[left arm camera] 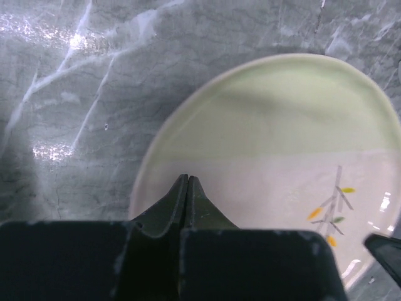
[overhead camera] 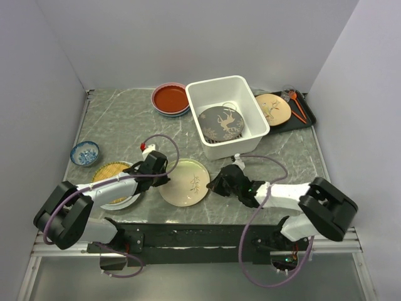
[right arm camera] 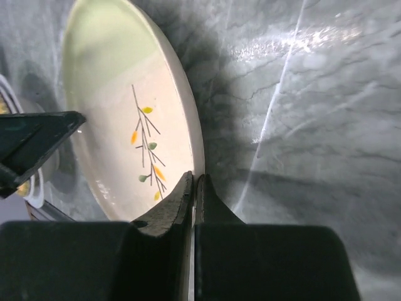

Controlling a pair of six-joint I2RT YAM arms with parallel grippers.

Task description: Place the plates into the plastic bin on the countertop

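A cream plate (overhead camera: 183,182) with a leaf sprig is held just off the counter between my grippers, by my right gripper. My left gripper (overhead camera: 165,179) is shut over its left side, nothing visible between the fingertips. My right gripper (overhead camera: 212,186) is shut at the plate's right rim; in the right wrist view the plate (right arm camera: 135,119) has its rim pinched between the fingertips. The white plastic bin (overhead camera: 254,110) stands behind, holding a dark grey plate (overhead camera: 219,119) with a deer design.
Red and grey stacked plates (overhead camera: 169,98) sit at the back. A yellow-patterned plate stack (overhead camera: 109,169) and blue bowl (overhead camera: 84,153) are at left. A black tray (overhead camera: 294,124) with a beige plate (overhead camera: 273,109) and orange utensils is at back right.
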